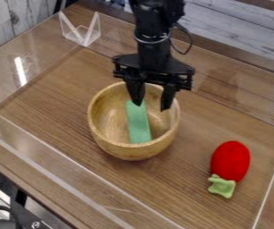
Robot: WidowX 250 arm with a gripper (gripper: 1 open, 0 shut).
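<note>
A tan wooden bowl [109, 125] sits on the wooden table, holding a green oblong object [137, 121]. My black gripper [151, 89] is over the bowl's back rim, open, with its fingers above the bowl's back part. A red rounded object with a pale green part [230, 161] lies to the right.
The wooden table [55, 125] is clear left of the bowl. A clear wire-like or plastic item [82, 27] stands at the back left. A black cable shows at the lower left corner.
</note>
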